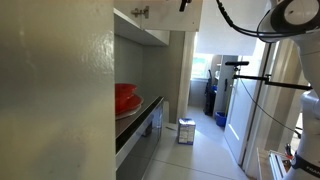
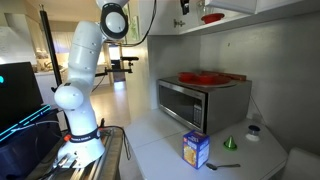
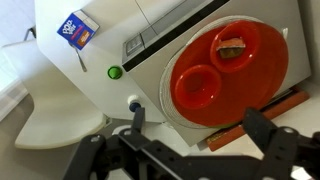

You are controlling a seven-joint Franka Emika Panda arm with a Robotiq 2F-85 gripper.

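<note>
My gripper is open, its two dark fingers wide apart with nothing between them in the wrist view. It hangs high over the microwave (image 3: 160, 25), pointing down. On the microwave lies a round red plate (image 3: 240, 98) carrying two red bowls; one bowl (image 3: 196, 86) looks empty, and the other (image 3: 234, 46) has something brownish in it. In exterior view 2 these red dishes (image 2: 210, 77) sit atop the microwave (image 2: 185, 105), well below the arm. Exterior view 1 shows the gripper only as a dark shape near the top edge, beside the cabinet.
A blue box (image 2: 195, 149), a green object (image 2: 230, 143), a white-and-dark object (image 2: 253, 133) and a dark spoon (image 2: 223, 166) are on the white counter (image 2: 150, 160). Overhead, a white cabinet (image 2: 245, 25) holds another red dish (image 2: 212, 17). The counter's front left is clear.
</note>
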